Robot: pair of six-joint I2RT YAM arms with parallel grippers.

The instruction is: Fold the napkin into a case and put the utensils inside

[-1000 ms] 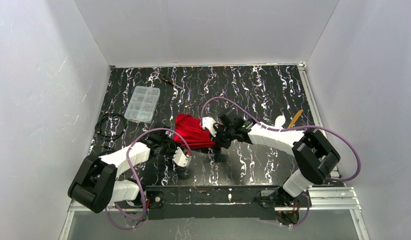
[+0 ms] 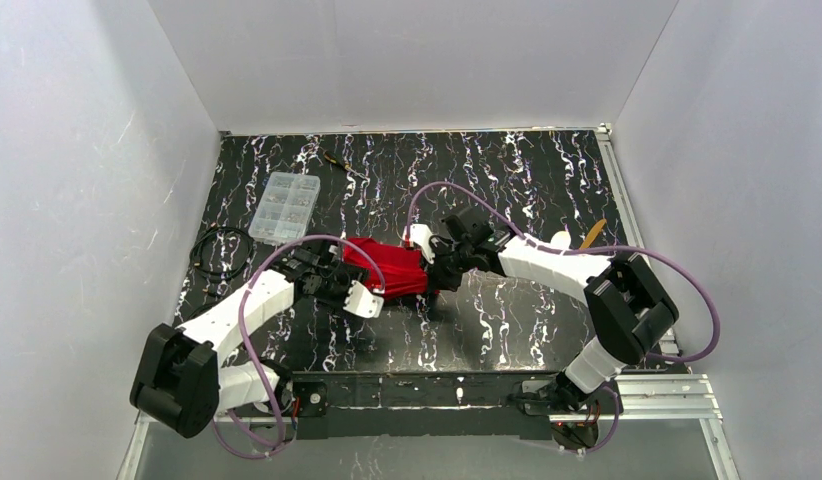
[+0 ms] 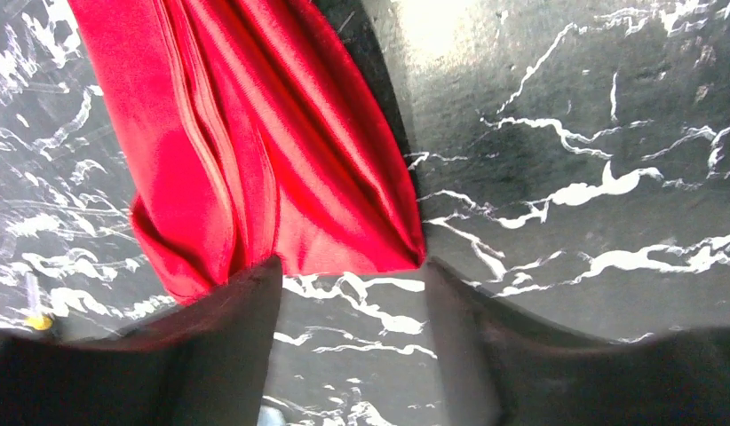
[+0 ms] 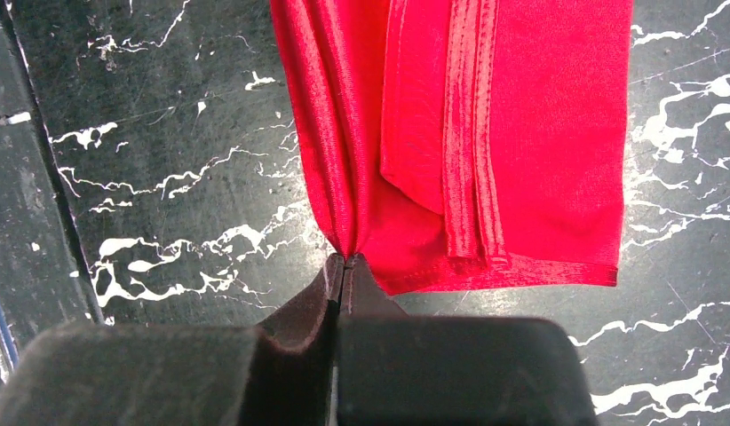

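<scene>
The red napkin lies folded on the dark marbled table, with lengthwise folds and stitched strips along it. My left gripper is over one end of the napkin, its blurred fingers part open with nothing visible held between them. My right gripper is shut on the bunched near corner at the other end of the napkin. A white utensil and an orange one lie at the right of the table, partly behind the right arm.
A clear compartment box and a black cable coil lie at the left. A screwdriver is at the back. The back middle and right of the table are otherwise clear.
My left arm has risen and shifted slightly back, away from the table's front. The right arm has moved very little.
</scene>
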